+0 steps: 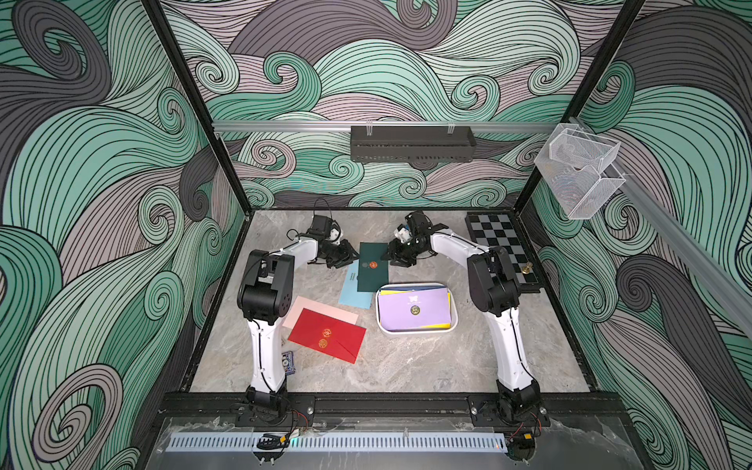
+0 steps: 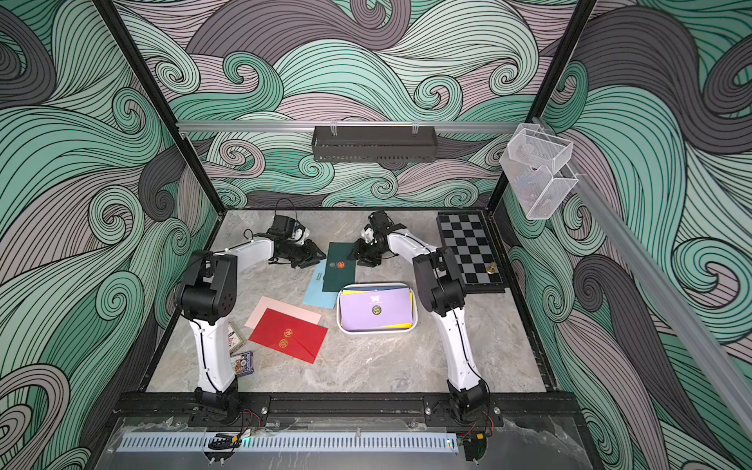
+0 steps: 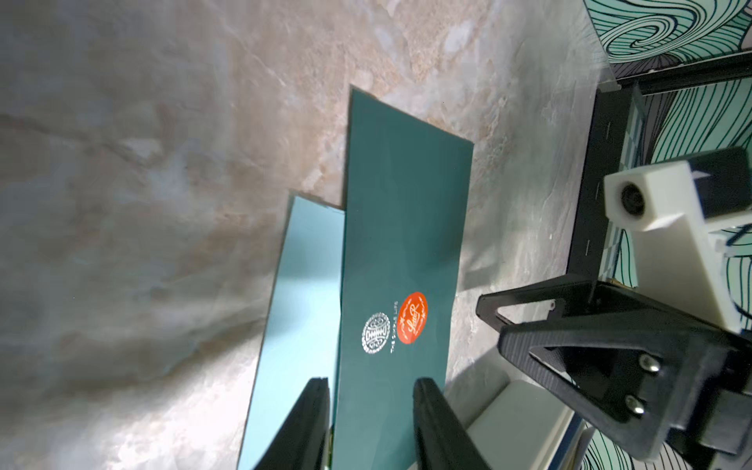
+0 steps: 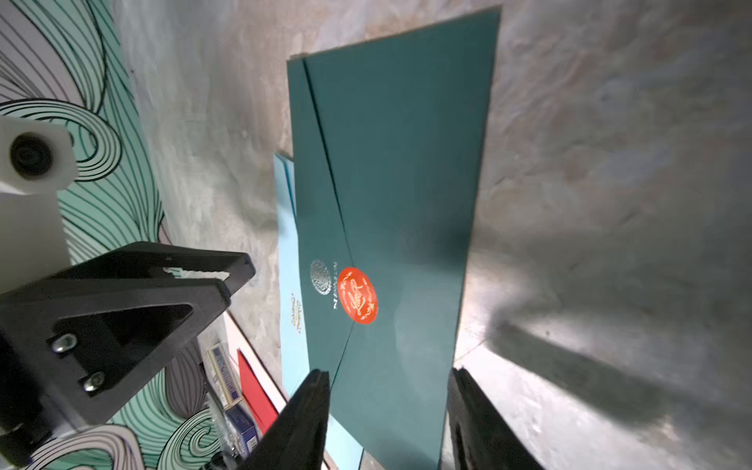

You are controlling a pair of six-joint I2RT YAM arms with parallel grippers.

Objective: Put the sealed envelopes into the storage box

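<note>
The dark green envelope, with an orange seal, lies flat on the table, partly over the light blue envelope. Left of it, my left gripper is open over the dark green envelope's left edge in its wrist view, with nothing held. Towards the right edge, my right gripper also stands open and empty. A red envelope with gold seals overlaps a pink envelope at the front left. The white storage box holds a lilac envelope on top of yellow and blue ones.
A chessboard with a small gold piece lies at the back right. Small card boxes sit beside the left arm's base. Bare table shows in front of the storage box and behind the grippers.
</note>
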